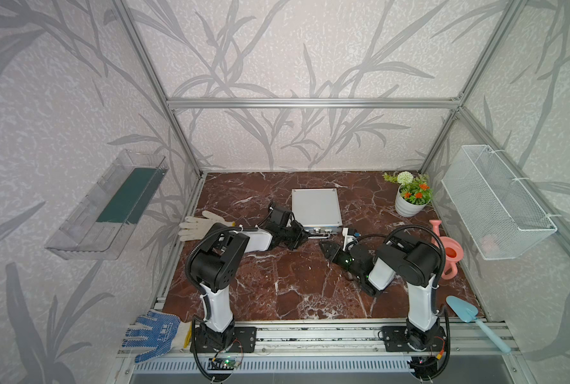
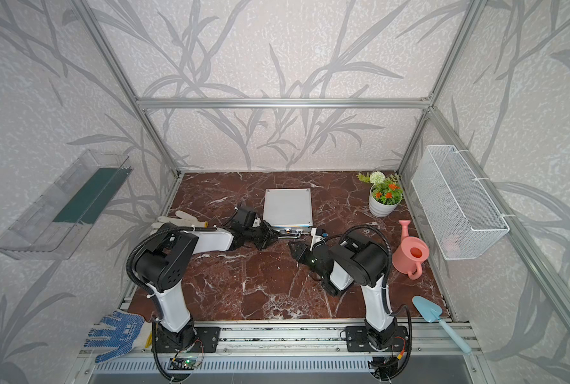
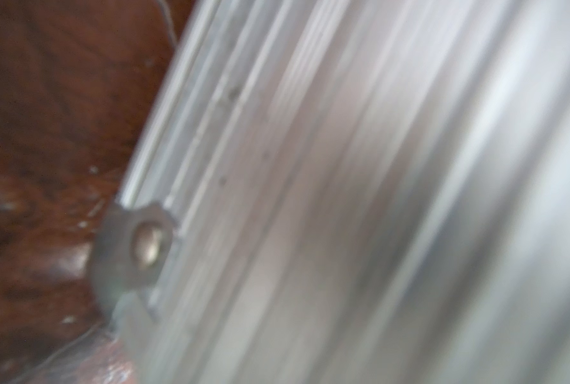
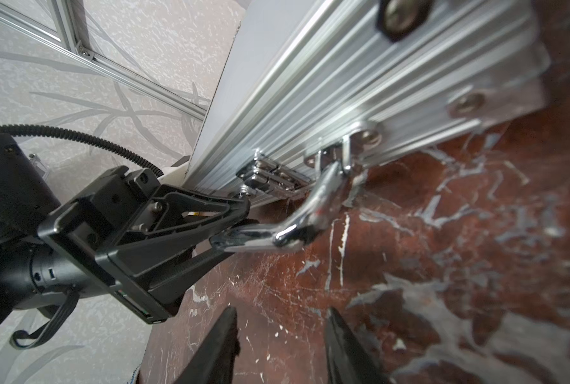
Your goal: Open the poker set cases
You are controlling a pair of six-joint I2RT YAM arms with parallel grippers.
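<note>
A silver case (image 1: pixel 315 207) with a pale lid lies flat near the centre, its latches (image 4: pixel 265 174) and chrome handle (image 4: pixel 317 211) on the near side. My left gripper is shut on the handle's end. The left wrist view shows the ribbed case side (image 3: pixel 297 192), blurred and very close. My right gripper stands part open just in front of the handle and below it in its wrist view, nothing visible between its fingers.
A potted plant (image 1: pixel 410 206) and pink watering can (image 2: pixel 405 259) stand at the right. Gloves (image 1: pixel 195 224) lie at the left, a trowel (image 1: pixel 464 309) at the front right. Wire baskets hang on both walls; the table's front centre is clear.
</note>
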